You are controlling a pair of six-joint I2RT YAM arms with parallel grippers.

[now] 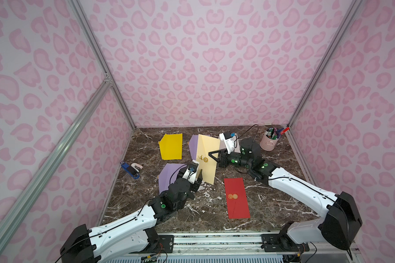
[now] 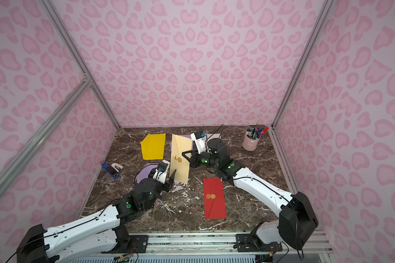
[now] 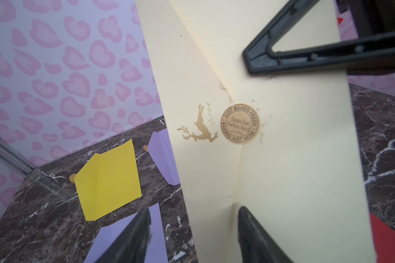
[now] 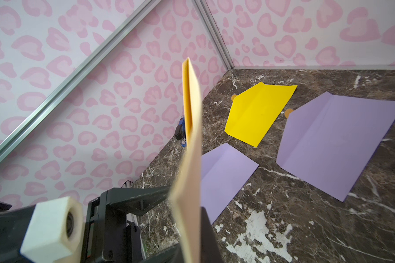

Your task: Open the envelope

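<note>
The cream envelope [image 3: 206, 175] hangs upright above the table, its flap down under a round brown seal [image 3: 240, 123] with a printed deer beside it. My right gripper [image 1: 212, 155] is shut on its right side; in the right wrist view the envelope [image 4: 191, 153] appears almost edge-on, with a slim gap at its top. Close to the lower flap edge, my left gripper stands part open. One of its fingers [image 3: 263, 239] overlaps the envelope in the left wrist view; whether it touches the paper I cannot tell.
Opened envelopes, one yellow [image 1: 171, 146] and two purple, including this front purple one [image 1: 167, 175], lie at the left and back. A sealed red envelope [image 1: 236, 199] lies front right. A pen cup [image 1: 269, 141] stands back right; a blue stapler [image 1: 130, 170] lies far left.
</note>
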